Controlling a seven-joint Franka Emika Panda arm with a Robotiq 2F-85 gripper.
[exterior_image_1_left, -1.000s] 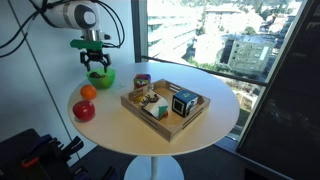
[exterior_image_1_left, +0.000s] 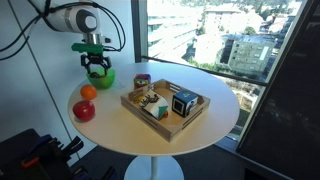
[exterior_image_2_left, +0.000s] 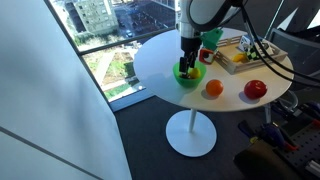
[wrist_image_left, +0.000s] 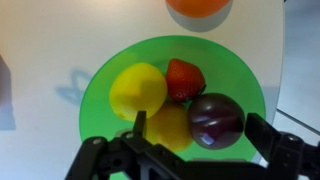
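Observation:
A green bowl (wrist_image_left: 103, 92) holds a yellow fruit (wrist_image_left: 138, 90), a red strawberry-like fruit (wrist_image_left: 184, 77), a dark purple fruit (wrist_image_left: 216, 118) and an orange-yellow one (wrist_image_left: 169, 127). Over the bowl my gripper is open, its fingertips well apart in the wrist view. The purple and orange-yellow fruits appear in the gap between them; whether a finger touches either cannot be told. In the first exterior view the green bowl (exterior_image_1_left: 109, 79) sits at the table's far left, directly beneath the gripper.
An orange (exterior_image_1_left: 89, 92) rests close to the bowl, with a red round fruit (exterior_image_1_left: 83, 111) nearer the front edge. A wooden tray (exterior_image_1_left: 174, 132) carrying a dark box (exterior_image_1_left: 185, 102) and other items occupies mid-table. A small red item (exterior_image_1_left: 142, 80) stands behind it. The table's right side is bare.

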